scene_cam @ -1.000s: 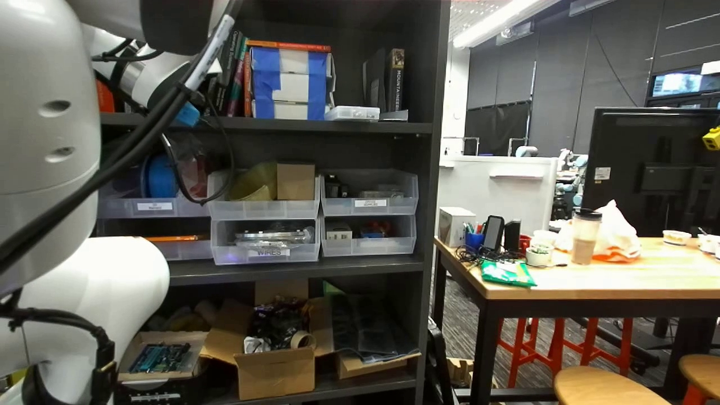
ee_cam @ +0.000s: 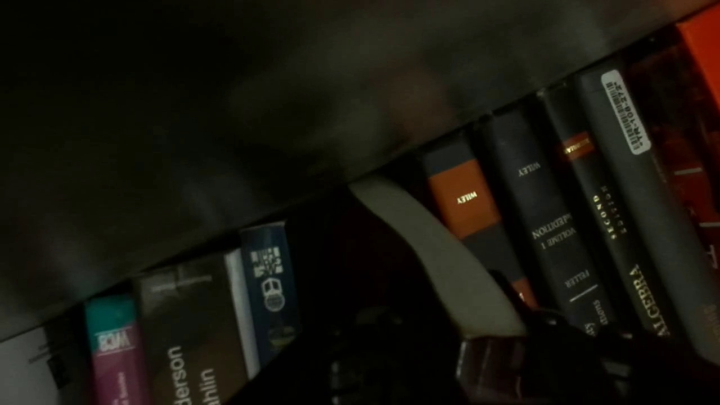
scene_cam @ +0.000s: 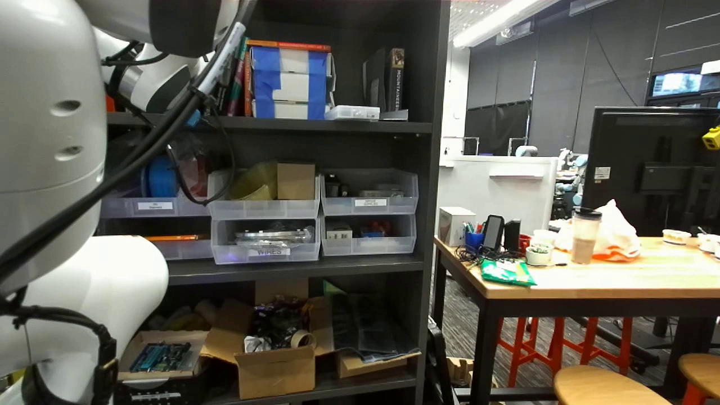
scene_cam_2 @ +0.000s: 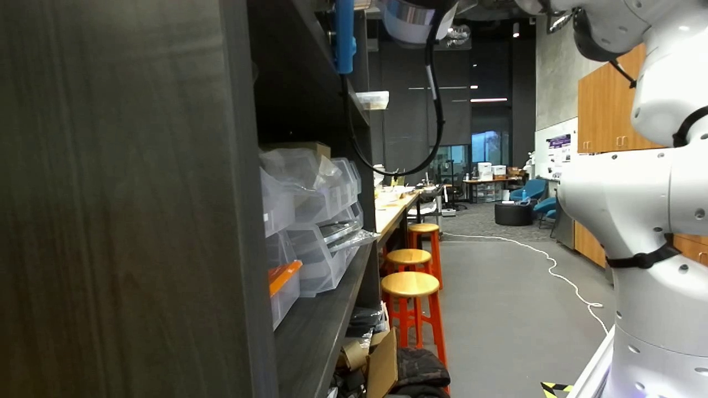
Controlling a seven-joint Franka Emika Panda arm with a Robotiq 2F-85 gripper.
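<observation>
A row of books lines the dark shelf in the wrist view. To the left stand a teal and purple book (ee_cam: 116,347), a dark grey book (ee_cam: 192,324) and a blue book (ee_cam: 271,280). On the right are an orange-banded Wiley book (ee_cam: 466,199), a navy volume (ee_cam: 540,202) and a black algebra book (ee_cam: 607,209). Between the two groups is a dark gap, with a pale curved strip (ee_cam: 439,260) along its right side. My gripper appears as dark shapes low in the frame, near the strip's lower end. Its fingers are too dark to judge their opening or any contact.
In exterior view 1, the upper shelf (scene_cam: 378,125) also holds blue-and-white boxes (scene_cam: 290,84) and a flat clear case (scene_cam: 352,112). Clear bins (scene_cam: 265,242) fill the shelf below. A cable loop hangs from my arm in front of the bins.
In exterior view 1, my arm and its cables have shifted slightly right. The cables now cover more of the books at the left of the upper shelf. The bins and boxes have not moved.
</observation>
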